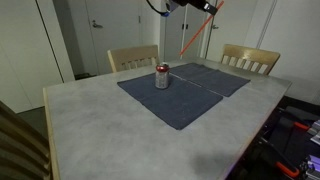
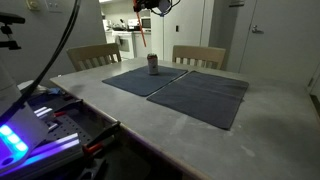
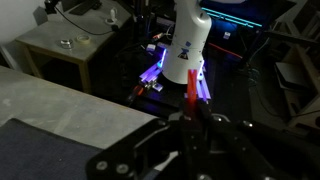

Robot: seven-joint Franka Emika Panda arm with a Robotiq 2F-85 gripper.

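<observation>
High over the far side of the table, my gripper (image 1: 210, 8) is shut on a thin red stick (image 1: 197, 35). The stick slants down and to the left in exterior view 1, its lower end clear of the table. In the wrist view the red stick (image 3: 191, 92) rises between the dark fingers, whose outlines are hard to make out. A small can (image 1: 162, 78) with a reddish top stands upright on a dark grey mat (image 1: 182, 109), apart from the stick. The same can (image 2: 153, 64) shows in exterior view 2.
Another dark mat (image 1: 211, 77) lies beside the can's mat on the pale table (image 1: 95, 125). Chairs stand around it, two wooden chairs (image 1: 134, 57) at the far edge. Much of the table is bare. The robot base (image 3: 184, 48) appears in the wrist view.
</observation>
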